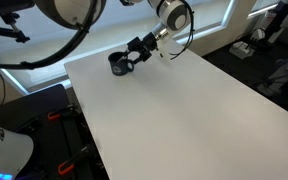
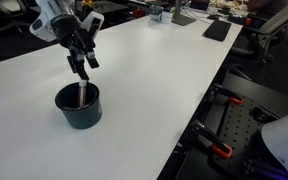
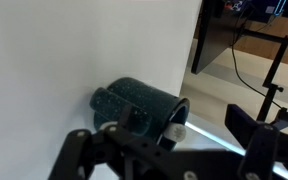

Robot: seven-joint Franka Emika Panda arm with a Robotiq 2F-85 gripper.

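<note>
A dark green mug point(image 2: 80, 112) stands upright on the white table, with a pale stick-like object point(image 2: 82, 92) poking up inside it. My gripper point(image 2: 86, 68) is just above the mug's far rim, its fingers apart. The wrist view shows the mug point(image 3: 134, 108) ahead of the fingers, and the stick's pale end point(image 3: 174, 132) near the rim, in the gap between the two dark fingers. No grip on it shows. In exterior view 1 the mug point(image 1: 120, 68) is at the table's far left, the gripper point(image 1: 136, 48) close beside its top.
Most of the white table point(image 1: 184, 110) is bare. A black stand with red clips point(image 2: 222, 150) lies beyond its edge. Several items, including a small container point(image 2: 156, 12), are at the back in exterior view 2.
</note>
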